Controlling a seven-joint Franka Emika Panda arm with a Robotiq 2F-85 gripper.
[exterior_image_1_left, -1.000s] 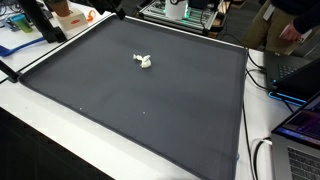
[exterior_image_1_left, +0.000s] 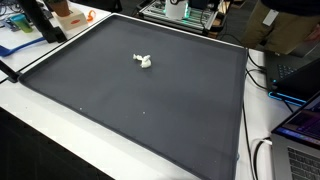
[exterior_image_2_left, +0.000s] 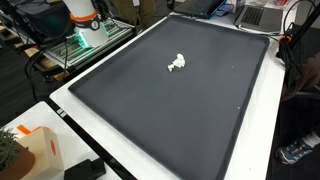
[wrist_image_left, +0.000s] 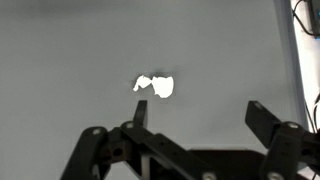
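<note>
A small white object with two uneven lumps lies on the dark grey board. In exterior view 1 the white object (exterior_image_1_left: 144, 61) is toward the board's far side, and in exterior view 2 the same white piece (exterior_image_2_left: 177, 62) rests away from the edges. From the wrist, the white object (wrist_image_left: 163, 87) appears beyond the fingertips, left of the gap's middle. My gripper is open, its two black fingers wide apart with nothing between them. It hangs over the board, clear of the object.
The grey board (exterior_image_1_left: 150, 105) is otherwise bare. White table edging (exterior_image_2_left: 245, 150) borders it. Laptops (exterior_image_1_left: 285, 125) and cables sit along one side. A box with an orange part (exterior_image_2_left: 38, 150) and a potted plant (exterior_image_2_left: 12, 152) are near a corner.
The dark gripper part at the top left of exterior view 1 has drawn upward, mostly out of the picture. A dark shape still covers the top right corner. The white object has stayed put.
</note>
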